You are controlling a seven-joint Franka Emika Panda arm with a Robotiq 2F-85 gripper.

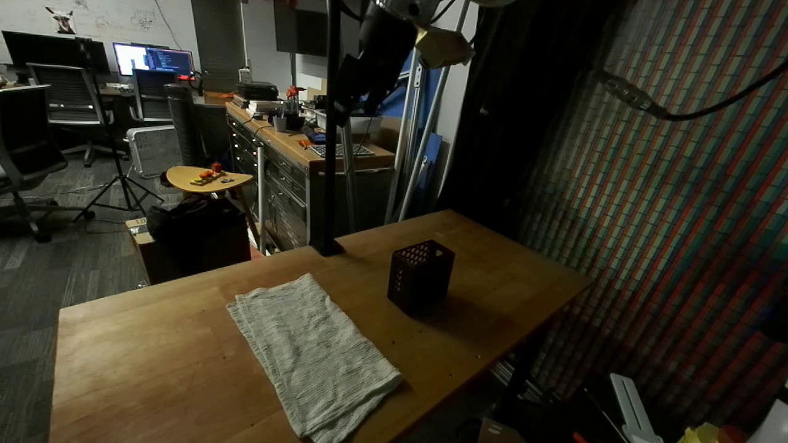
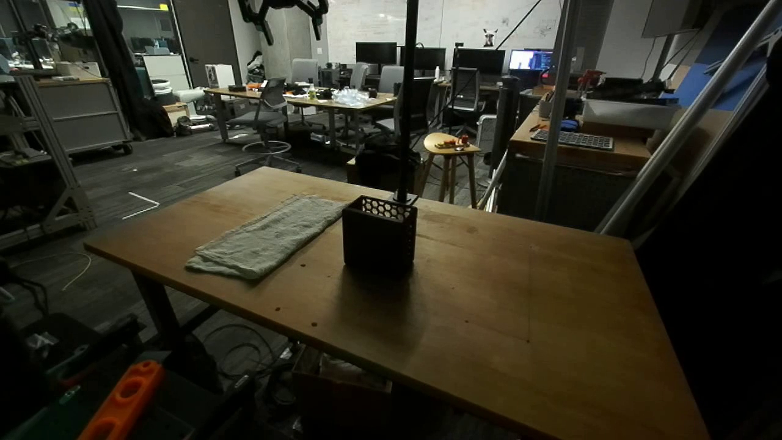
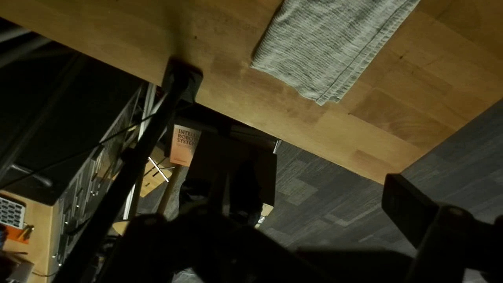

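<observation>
A pale grey-green towel lies folded flat on the wooden table; its corner end also shows at the top of the wrist view. Standing upright to one side of the towel is a black box with a honeycomb pattern, open at the top as seen in exterior view 2. My gripper hangs high above the table, well clear of both. Its dark fingers are spread apart, one finger at the right of the wrist view, and nothing shows between them.
A black upright pole is fixed at the table's far edge, near the box and my arm. The table is bare on the box's other side. A stool and a drawer cabinet stand beyond the table.
</observation>
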